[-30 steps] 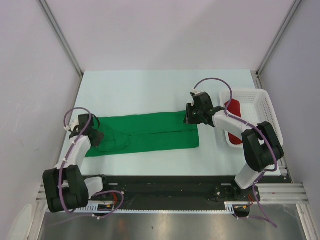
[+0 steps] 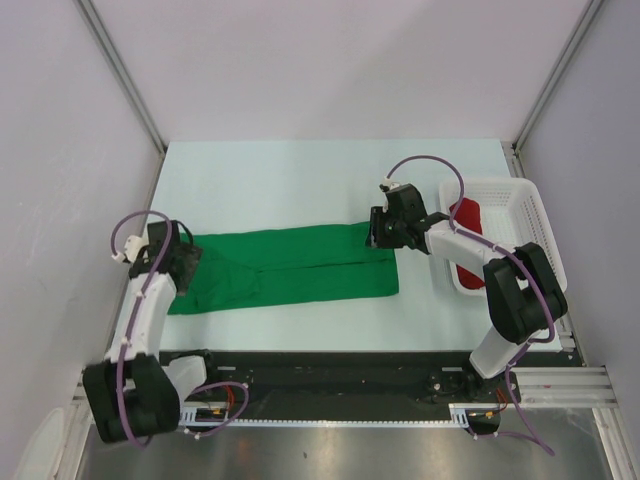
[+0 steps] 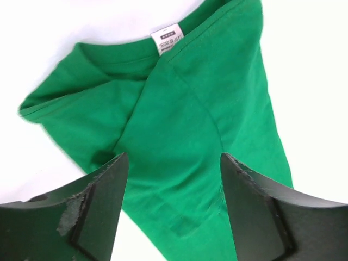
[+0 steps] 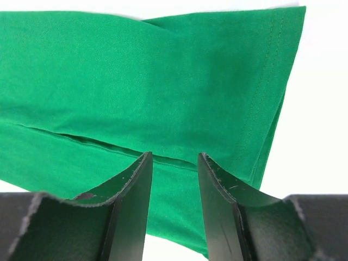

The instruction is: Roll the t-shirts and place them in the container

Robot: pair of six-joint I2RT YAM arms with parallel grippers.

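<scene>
A green t-shirt [image 2: 310, 270], folded into a long strip, lies across the white table. In the left wrist view its collar end [image 3: 103, 60] shows, with a white label at the neck. My left gripper stands part open above that end, the fingers apart with only cloth visible below them. Over the right end, the hem end with stitching [image 4: 266, 81], hangs my right gripper. Its fingers are apart too, pointing at a fold line in the cloth, and nothing is gripped. In the top view the left arm covers the shirt's left end.
At the right of the table stands a white basket [image 2: 525, 225] with a rolled red cloth [image 2: 468, 265] inside, partly behind the right arm. The table [image 2: 270, 180] is bare behind the shirt and in front of it.
My left arm has shifted left and a little toward the back, and is blurred by motion. The right arm stays almost still. The shirt lies as before.
</scene>
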